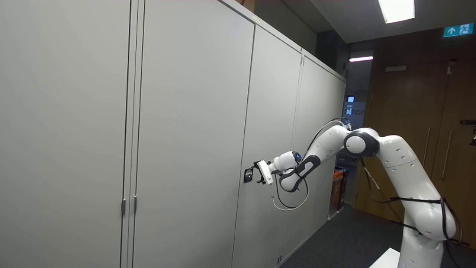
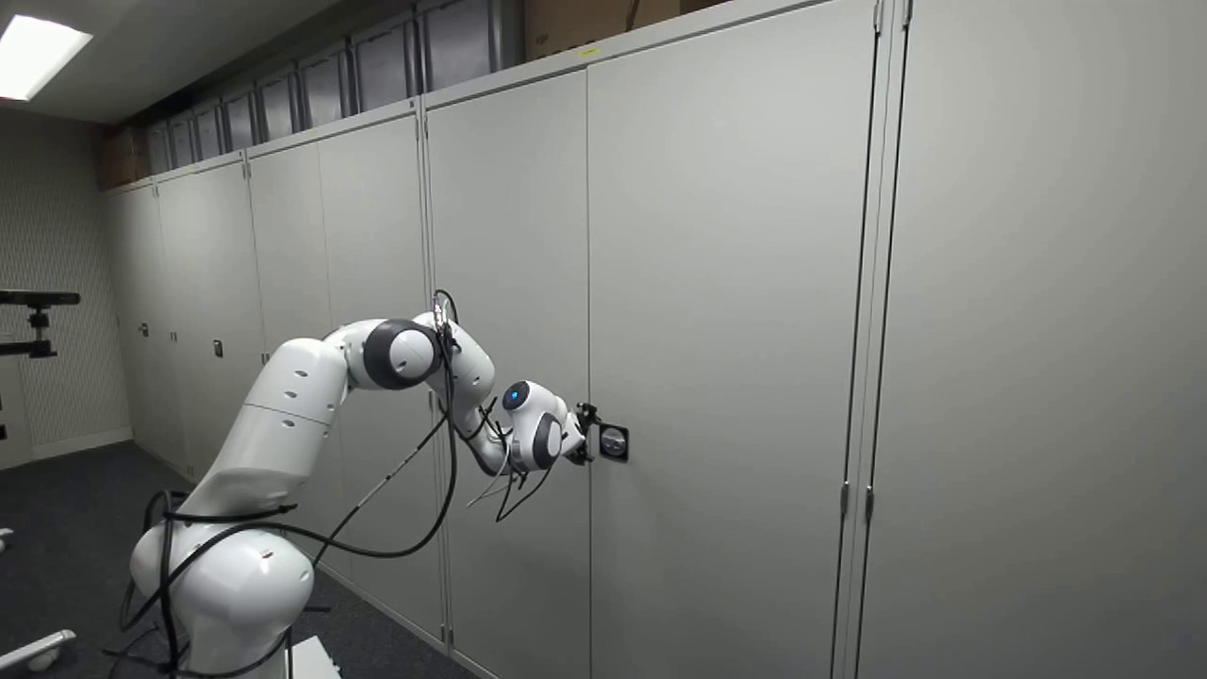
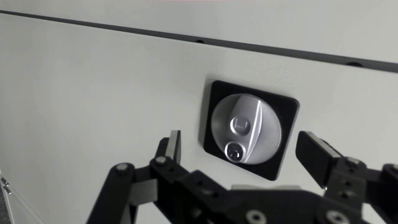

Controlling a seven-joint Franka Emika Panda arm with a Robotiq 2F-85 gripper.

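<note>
A round silver turn handle (image 3: 244,128) with a keyhole at its lower end sits in a black square plate on the grey cabinet door (image 3: 112,89). Seen from the wrist, the handle lies between and a little beyond the two fingers of my gripper, which are spread wide with nothing held. The gripper (image 1: 257,173) is close to the door beside the handle plate (image 1: 248,175) in exterior view 1. From the other side, the handle plate (image 2: 613,441) shows just right of the gripper (image 2: 588,434). Whether any finger touches the door cannot be told.
The door seam (image 3: 149,33) runs just past the plate, with the doors looking closed. Tall cabinet doors (image 2: 724,226) form a flat wall on both sides. Loose cables (image 1: 294,206) hang below the wrist. Bins (image 1: 335,192) stand beyond the cabinets.
</note>
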